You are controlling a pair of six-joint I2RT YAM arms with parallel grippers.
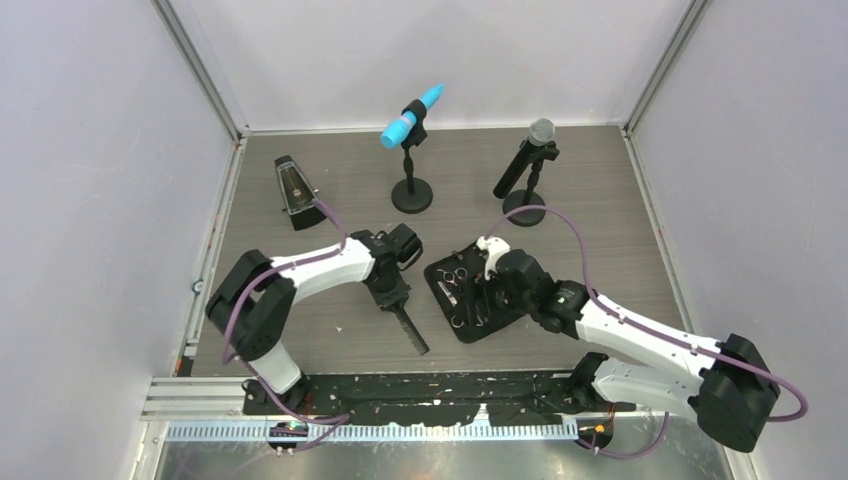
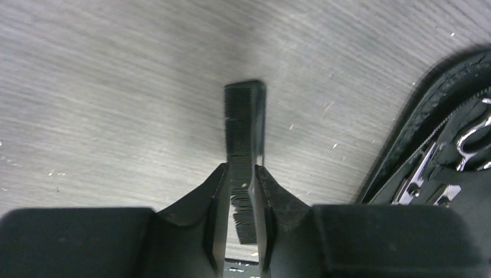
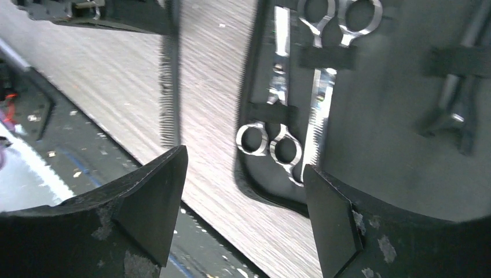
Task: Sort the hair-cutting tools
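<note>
A black comb (image 2: pixel 240 127) lies on the table below the fingertips of my left gripper, which do not pinch it. From above, the comb (image 1: pixel 412 334) juts out from under the left gripper (image 1: pixel 397 303) toward the table's front edge. My right gripper is open over the black tool pouch (image 1: pixel 468 336), nothing between its fingers. Under straps in the pouch lie silver scissors (image 3: pixel 279 78), longer toothed scissors (image 3: pixel 315 127) and a dark tool (image 3: pixel 454 110), blurred in the right wrist view. The right arm hides part of the pouch from above.
At the back stand a microphone (image 1: pixel 510 170) on a stand and a blue stick (image 1: pixel 410 117) on another stand (image 1: pixel 411 195). A metronome (image 1: pixel 297 193) is at the back left. Bare table (image 1: pixel 455 220) lies behind the pouch.
</note>
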